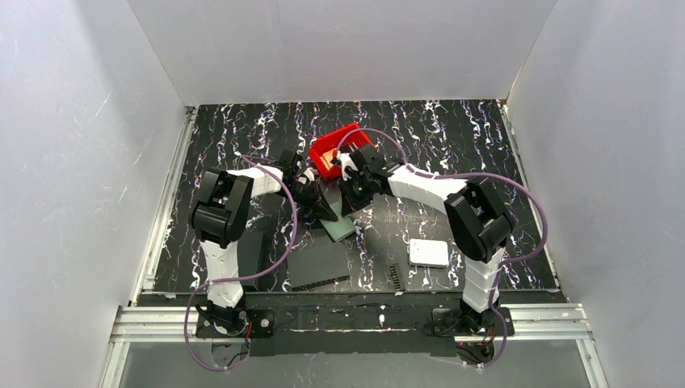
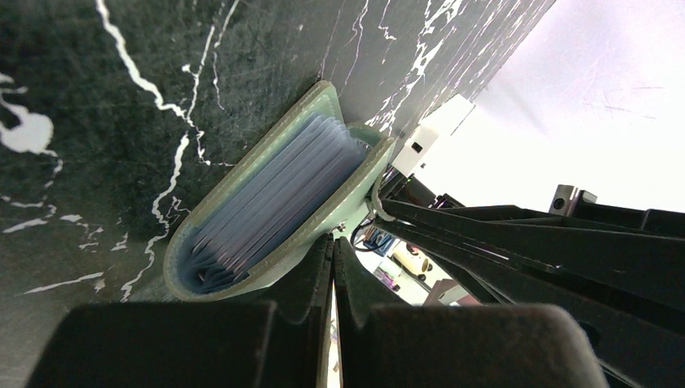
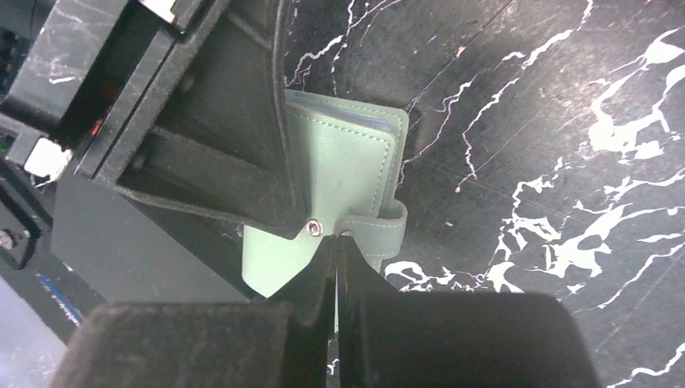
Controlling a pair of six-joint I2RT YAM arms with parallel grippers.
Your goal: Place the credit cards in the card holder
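The pale green card holder (image 1: 338, 229) lies on the dark marbled table between my two grippers. In the left wrist view, its open edge shows a stack of clear sleeves (image 2: 279, 190); I cannot tell whether cards are in them. My left gripper is shut, its tips by the holder's cover, nothing visible between them. In the right wrist view, the closing strap (image 3: 371, 234) folds over the cover, its end short of a metal snap (image 3: 314, 227). The shut right gripper has its tips at that strap end; whether they pinch it cannot be seen. No loose credit card shows.
Behind the grippers stands a red bin (image 1: 323, 144), partly covered by the right arm. Flat dark boards (image 1: 317, 265) lie at the front left. A white box (image 1: 428, 253) and a small dark strip (image 1: 397, 276) lie front right. The table's right side is largely clear.
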